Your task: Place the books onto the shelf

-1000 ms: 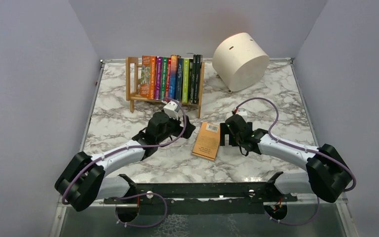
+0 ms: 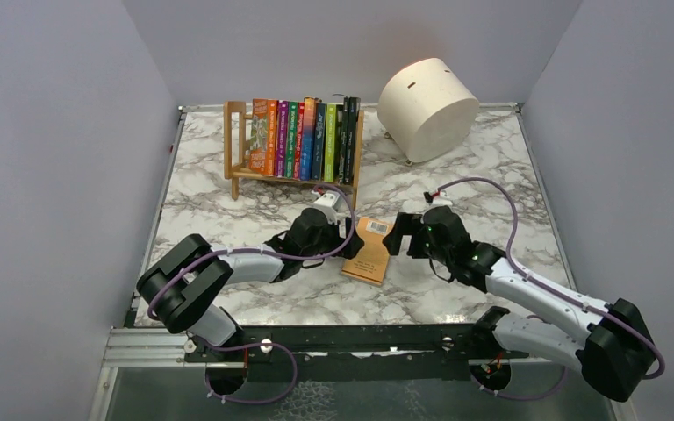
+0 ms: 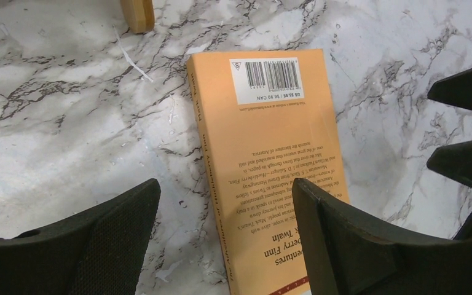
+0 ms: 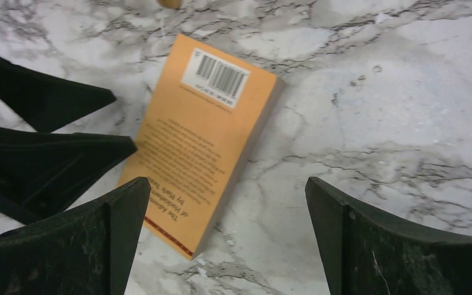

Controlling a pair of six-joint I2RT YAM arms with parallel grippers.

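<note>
An orange paperback (image 2: 367, 254), back cover up with barcode, lies flat on the marble table, also seen in the left wrist view (image 3: 264, 135) and right wrist view (image 4: 200, 147). My left gripper (image 2: 347, 235) hangs open over the book's left side, its fingers either side of the book's left edge in its wrist view, nothing held. My right gripper (image 2: 397, 235) is open just right of the book, empty. A wooden rack (image 2: 228, 140) behind holds several upright books.
A large white cylinder (image 2: 427, 105) stands at the back right. Grey walls enclose the sides and back. The table (image 2: 193, 210) is clear at the left and far right.
My left gripper has moved right, over the book. The right arm has shifted toward the lower right and turned, its gripper staying beside the book.
</note>
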